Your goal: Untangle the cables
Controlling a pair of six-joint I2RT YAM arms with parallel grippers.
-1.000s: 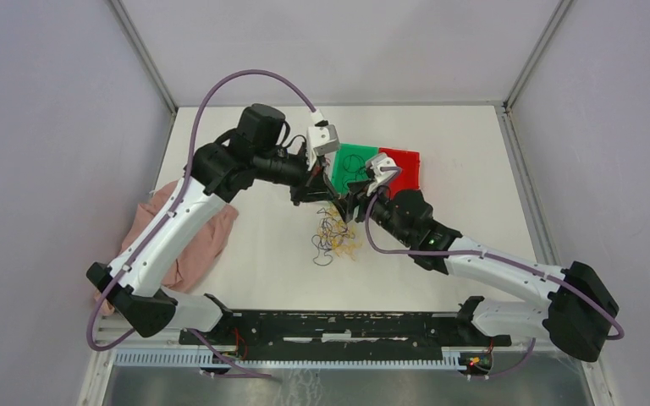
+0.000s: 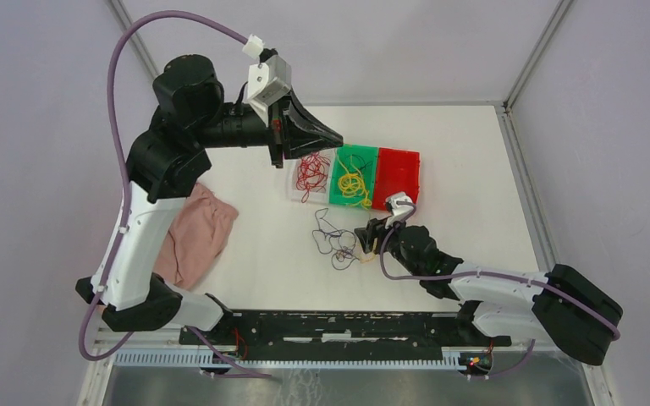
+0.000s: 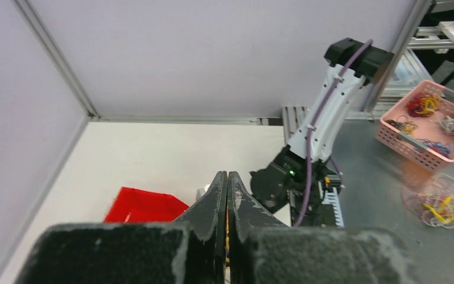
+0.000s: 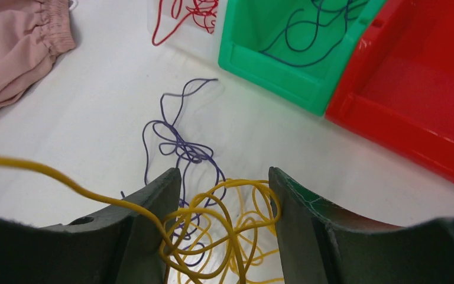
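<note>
High above the bins, my left gripper (image 2: pixel 340 142) is shut on a yellow cable; a bit of yellow shows between its fingers in the left wrist view. The looped bundle of that yellow cable (image 2: pixel 354 186) hangs below it, over the green bin (image 2: pixel 357 155) in the top view. My right gripper (image 2: pixel 367 240) is low over the table, its fingers (image 4: pixel 295 207) apart, and yellow loops (image 4: pixel 230 228) show across the gap between them. A dark purple cable (image 4: pixel 180 145) lies loosely tangled on the table. Thinner-looking yellow strands (image 4: pixel 260 254) lie against its near end, partly hidden by the right gripper.
Red cables (image 2: pixel 311 173) lie in the clear bin at the left of the row. The red bin (image 2: pixel 398 173) looks empty; a dark cable (image 4: pixel 316 26) is in the green one. A pink cloth (image 2: pixel 199 237) covers the table's left side. Bare table lies to the right.
My left gripper has risen and moved up-left, lifting the yellow bundle. The right gripper, earlier beside it, has come down toward the front and is now apart from the bundle. The purple cable has shifted.
</note>
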